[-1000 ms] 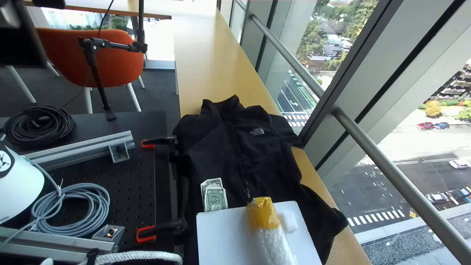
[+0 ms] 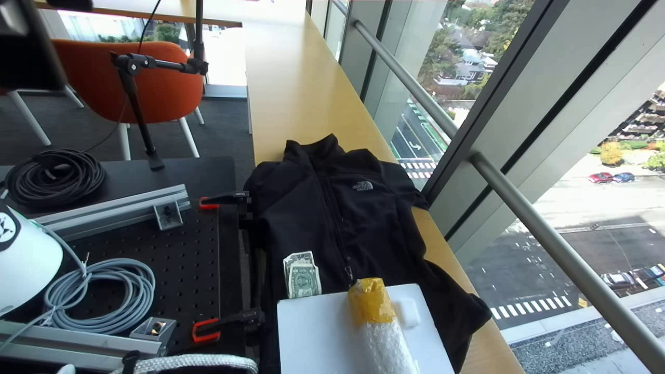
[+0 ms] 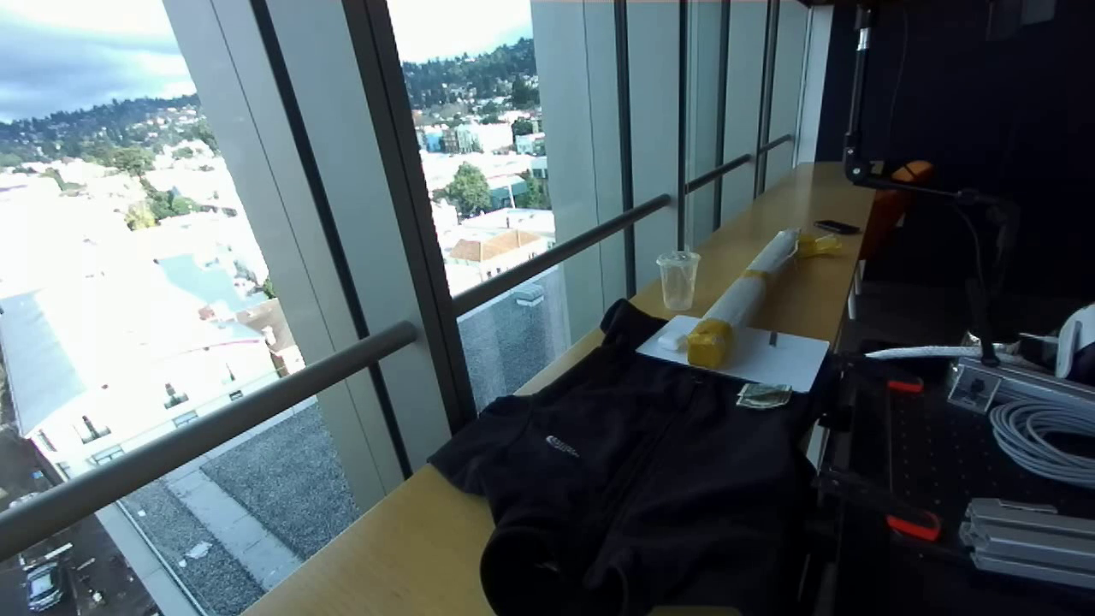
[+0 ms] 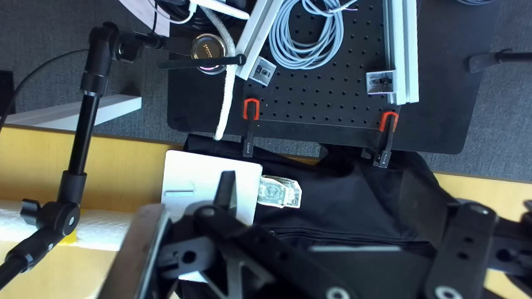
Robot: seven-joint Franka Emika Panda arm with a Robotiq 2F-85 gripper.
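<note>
A black jacket (image 2: 349, 212) lies spread over the wooden counter, its collar toward the far end in exterior view 1. On its lower part rest a white board (image 2: 315, 330) and some dollar bills (image 2: 303, 277). A tube in bubble wrap with a yellow-taped end (image 2: 371, 299) lies across the board. My gripper looms large and blurred over the jacket in the wrist view. It is open, its fingers wide apart, and appears to hold nothing. Part of the jacket and the board is hidden behind it.
Two red-tipped clamps (image 4: 250, 109) grip the black perforated table (image 4: 319, 102), beside coiled grey cable (image 4: 306, 50) and metal rails. A clear plastic cup (image 3: 677, 279) stands near the window railing (image 3: 575, 257). In exterior view 1, the far counter (image 2: 293, 81) is bare.
</note>
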